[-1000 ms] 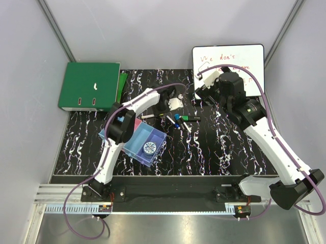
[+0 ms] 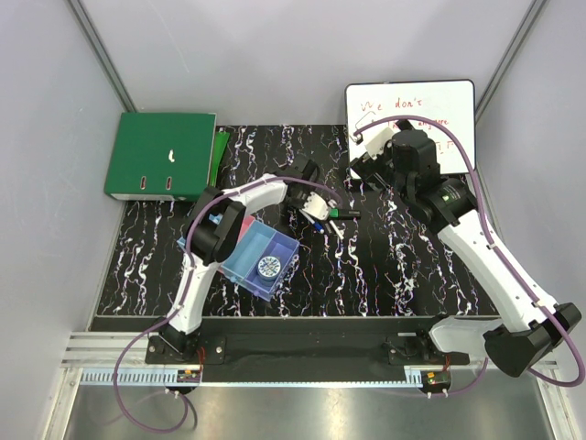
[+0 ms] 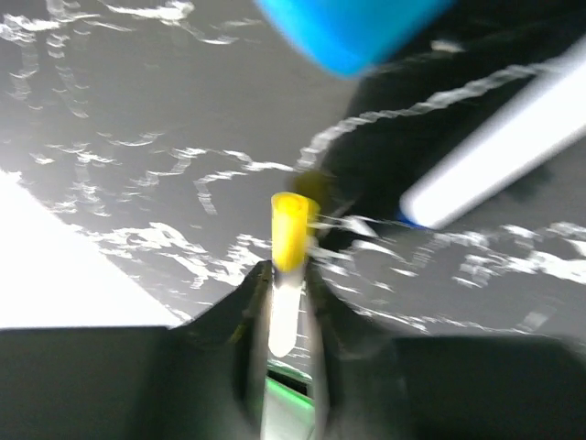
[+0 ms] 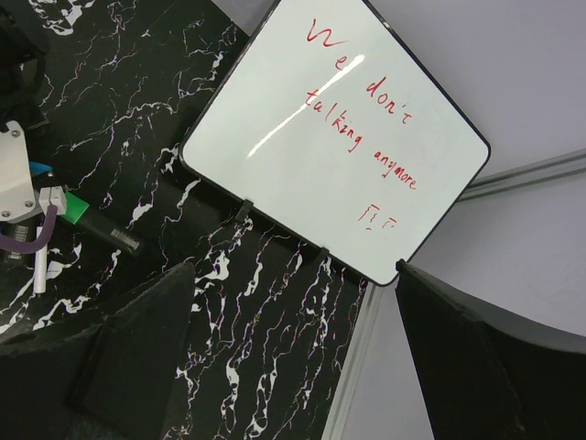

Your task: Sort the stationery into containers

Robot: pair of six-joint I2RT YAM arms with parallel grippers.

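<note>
In the left wrist view, a white pen with a yellow end (image 3: 291, 220) runs between the closely spaced fingers of my left gripper; whether they press on it I cannot tell. A blue rounded item (image 3: 357, 27) and a white pen with a blue tip (image 3: 504, 137) are close by. A black-and-green marker (image 2: 344, 214) and a white pen (image 2: 336, 229) lie right of that gripper. The blue compartment box (image 2: 243, 264) stands front left, a round patterned item (image 2: 268, 267) inside it. My right gripper is open and empty, near the whiteboard.
The whiteboard (image 4: 339, 137) with red writing leans at the back right. A large green binder (image 2: 160, 151) stands at the back left. The left arm covers part of the box. The front right of the dark marbled table (image 2: 385, 284) is bare.
My left gripper has shifted slightly and now hides the yellow-ended pen from above, which showed on the table before. The right arm and the box have stayed put.
</note>
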